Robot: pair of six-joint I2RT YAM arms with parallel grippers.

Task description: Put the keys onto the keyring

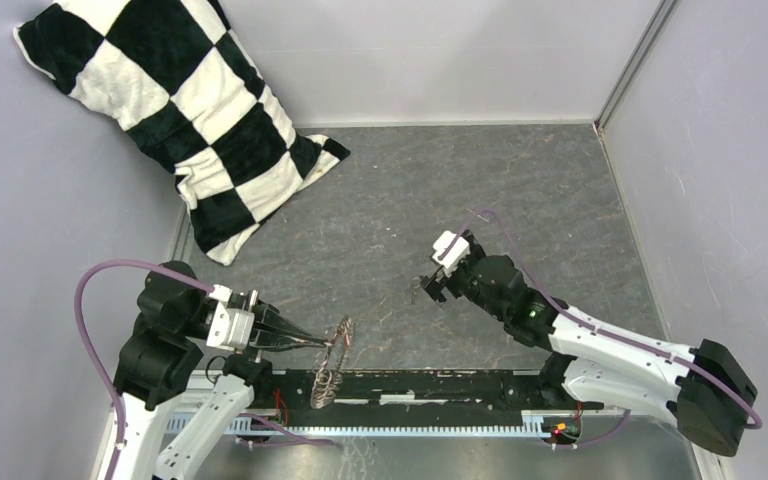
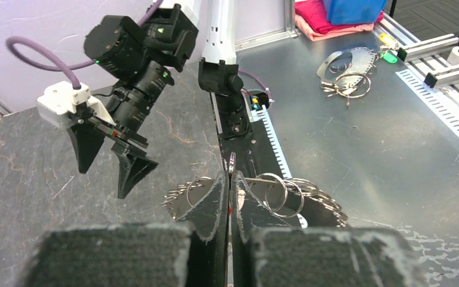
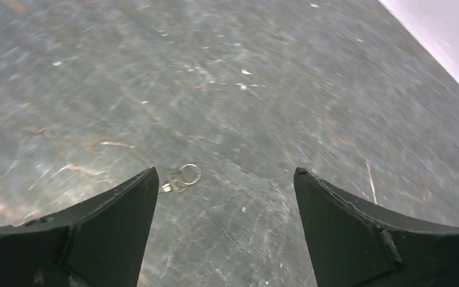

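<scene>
A large metal keyring (image 1: 326, 382), strung with many small rings, hangs from my left gripper (image 1: 326, 343), which is shut on its thin rim. In the left wrist view the keyring (image 2: 329, 206) spreads to both sides behind the closed fingertips (image 2: 220, 182). My right gripper (image 1: 433, 288) points down over the middle of the table, open and empty. Below it a small metal piece with loops (image 3: 185, 177) lies flat on the dark surface, apart from both fingers and closer to the left one in the right wrist view. Whether it carries a key is too blurred to tell.
A checkered cushion (image 1: 200, 120) rests at the back left. Another ring bunch (image 2: 349, 84) lies on the metal surface beyond the table's front rail, near a blue bin (image 2: 354, 11) and red cloth (image 2: 317, 19). The table's back right is clear.
</scene>
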